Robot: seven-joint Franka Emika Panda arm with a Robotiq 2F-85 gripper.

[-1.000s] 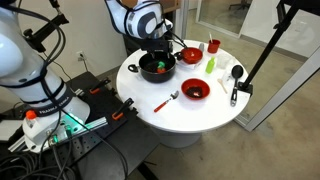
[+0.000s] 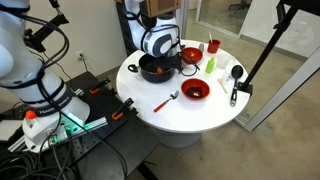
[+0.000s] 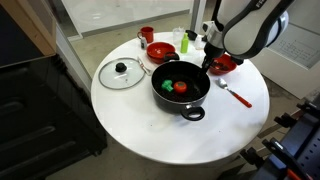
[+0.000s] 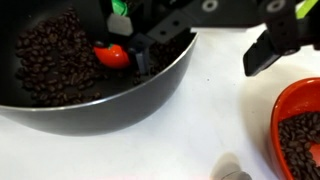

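Note:
My gripper is open, its fingers apart and nothing between them. In the wrist view one finger (image 4: pixel 142 45) shows over the inside of a black pot (image 4: pixel 130 110), the other (image 4: pixel 262 55) over the white table beyond the rim. Dark beans cover the pot's bottom, with a red round thing (image 4: pixel 112 56) and a partly hidden green thing (image 4: pixel 120 8) on them. From exterior view 2, the gripper hangs near the rim of the pot (image 3: pixel 166 100), on the side toward the red bowls. Whether it touches the rim, I cannot tell.
A red bowl (image 2: pixel 195 88) of beans stands beside the pot, near a red-handled spoon (image 2: pixel 166 102). Another red bowl, a red mug (image 3: pixel 147 36), a green bottle (image 3: pixel 184 42) and a glass lid (image 3: pixel 121 73) stand around. The table's front is clear.
The pot has stayed in place.

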